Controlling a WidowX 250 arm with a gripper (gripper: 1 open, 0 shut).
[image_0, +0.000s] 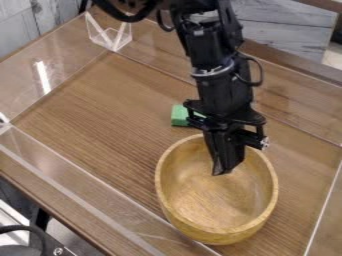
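Note:
A yellow oval bowl (214, 205) sits on the wooden table at the lower middle right. My black gripper (218, 160) hangs over the back part of the bowl, pointing down; it looks shut, with nothing visible between its fingers. A small green object (179, 115) lies behind the bowl, partly hidden by the arm.
A clear plastic piece (110, 30) stands at the back left. A pale wooden board (291, 30) is at the back right. The table's left part is clear. Black cables show at the lower left corner.

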